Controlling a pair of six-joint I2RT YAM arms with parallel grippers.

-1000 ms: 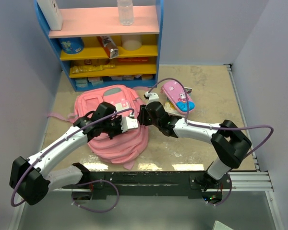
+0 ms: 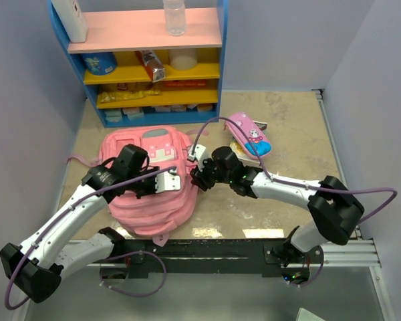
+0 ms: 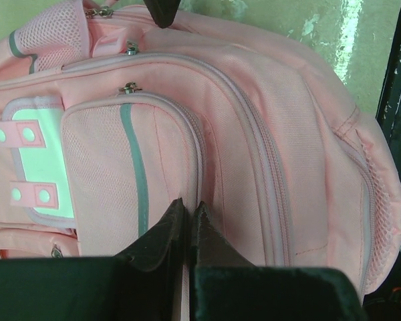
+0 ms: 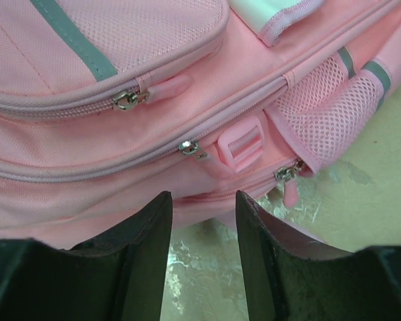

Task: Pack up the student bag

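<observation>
A pink backpack (image 2: 130, 217) lies flat on the left half of the table, its zips looking closed from above. My left gripper is shut on the piped edge of its front pocket (image 3: 100, 154). At the bag's right side, my right gripper stands open, nothing between its fingers. Just beyond those fingertips in the right wrist view are a zip pull (image 4: 190, 147) on the large compartment, a pink buckle (image 4: 242, 143) and another zip pull (image 4: 290, 182) by the mesh side pocket. The pink pencil case (image 2: 244, 130) rests at the back right.
A blue shelf unit (image 2: 224, 40) with yellow boards stands behind the bag, holding a clear bottle (image 2: 175, 17), a blue tub (image 2: 99, 63) and several packets. Under the pencil case lie flat items (image 2: 240, 150). The table's right front (image 2: 287, 207) is bare.
The backpack has slid left and slightly towards the front, with the left gripper moving along on it. My right gripper has shifted a little left and forward beside the bag.
</observation>
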